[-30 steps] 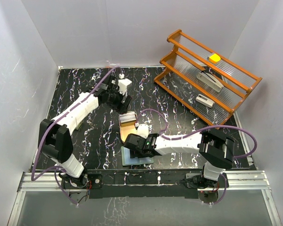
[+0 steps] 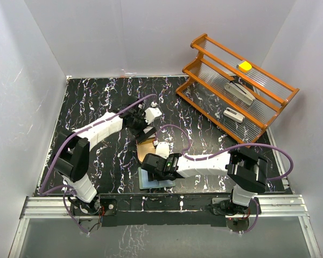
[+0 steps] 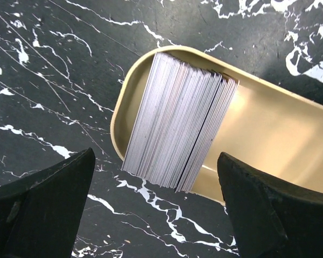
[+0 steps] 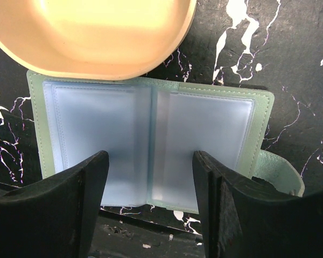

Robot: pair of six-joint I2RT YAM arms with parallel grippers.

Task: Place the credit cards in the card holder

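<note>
A beige tray (image 3: 274,134) holds a stack of white cards (image 3: 172,121) standing on edge at one end. My left gripper hangs over that stack, open, its fingers on either side with nothing gripped. The pale green card holder (image 4: 264,107) lies open, with clear sleeves, just below the tray's near end in the right wrist view. My right gripper is above the holder, part open, with no card visible between its fingers. In the top view both arms meet around the tray and holder.
A wooden rack (image 2: 204,80) with a stapler (image 2: 233,115) and a yellow object (image 2: 244,66) stands at the back right. The marble table is clear at the back left and right front. Grey walls surround it.
My left gripper has moved toward the front and slightly right, down over the cards in the tray. My right arm looks unchanged.
</note>
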